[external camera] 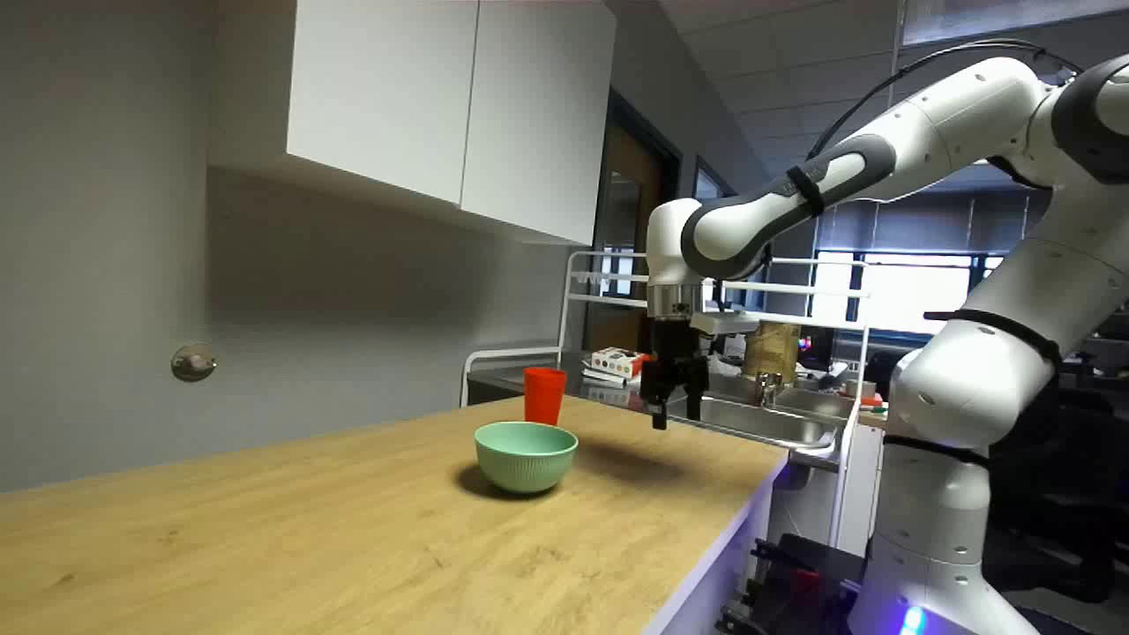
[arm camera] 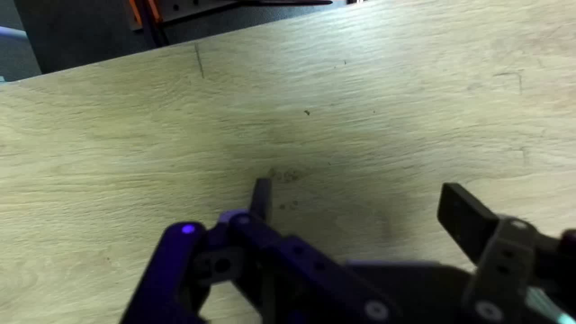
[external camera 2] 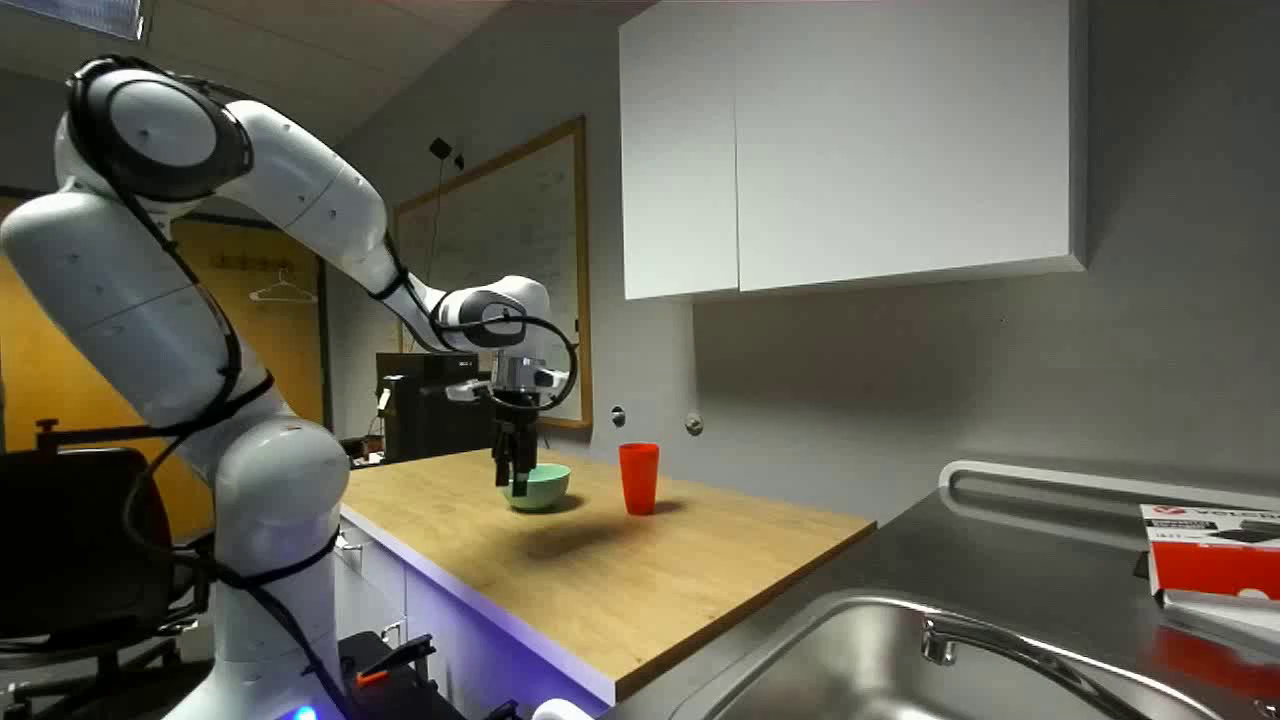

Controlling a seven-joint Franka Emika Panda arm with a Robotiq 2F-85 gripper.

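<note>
A mint-green ribbed bowl (external camera: 525, 461) stands upright on the wooden counter (external camera: 349, 529). Close by it, towards the wall and the sink, is a red cup (external camera: 545, 396), also upright. In the second exterior view the cup (external camera 2: 639, 478) is fully visible, while the bowl (external camera 2: 546, 485) is partly hidden behind the gripper. My gripper (external camera: 677, 413) hangs pointing down above the counter, apart from both the bowl and the cup. Its fingers are wide open in the wrist view, and only bare wood shows between the fingertips. A sliver of green, likely the bowl, shows at the lower right there.
A metal sink (external camera 2: 912, 672) adjoins the counter, with a red-and-white box (external camera 2: 1212, 552) beside it. White cabinets (external camera: 455, 116) overhang the back, and a white rack (external camera: 577, 307) stands by the sink. Most of the counter is clear.
</note>
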